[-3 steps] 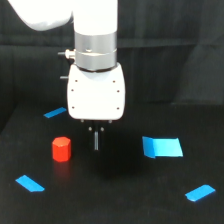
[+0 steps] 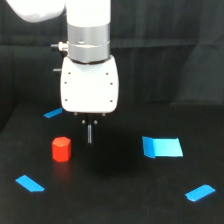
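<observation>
The white robot arm comes down from the top with its gripper (image 2: 90,132) hanging above the dark floor, a thin finger tip visible below its white housing; whether it is open or shut is hard to tell. A red block (image 2: 61,149) stands on the floor to the lower left of the gripper, apart from it. To the right lies a light blue piece (image 2: 167,147) with a darker blue left part.
Blue tape strips mark the dark floor (image 2: 115,195) at front left (image 2: 30,184), front right (image 2: 200,192) and back left (image 2: 54,112). Dark fabric hangs behind. The floor's centre is clear.
The arm and gripper have shifted slightly to the left and up. The red block and blue piece have not moved.
</observation>
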